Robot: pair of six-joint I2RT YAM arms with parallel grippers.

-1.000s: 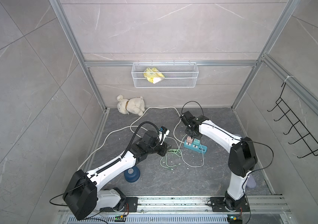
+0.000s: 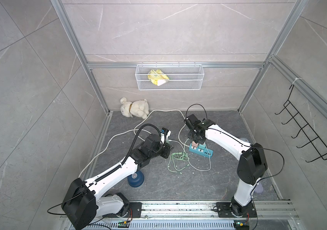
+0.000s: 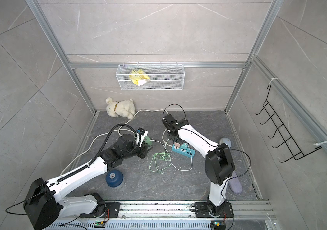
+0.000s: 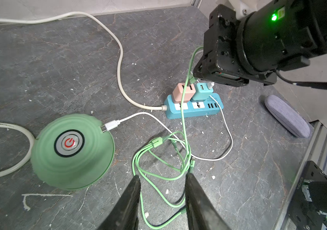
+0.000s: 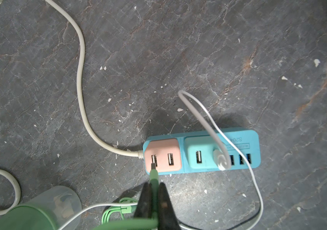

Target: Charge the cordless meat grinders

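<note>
A blue power strip (image 5: 251, 138) carries a pink charger (image 5: 162, 147) and a cyan charger (image 5: 198, 145); a white cable is plugged into the cyan one. My right gripper is shut on a green USB plug (image 5: 154, 172), its tip at the pink charger's left port; whether it is inserted I cannot tell. The green grinder (image 4: 73, 161) lies left of green cable coils (image 4: 155, 142), a white cable end (image 4: 112, 124) at its side. My left gripper hangs above the coils, fingers apart, nothing seen between them.
A blue round device (image 2: 134, 176) stands front left. A white plush toy (image 2: 134, 108) lies at the back. A lavender case (image 4: 286, 113) is at the right edge. White power cord loops across the table's back and left.
My left gripper has moved slightly left and up. My right gripper has shifted slightly left, over the pink charger.
</note>
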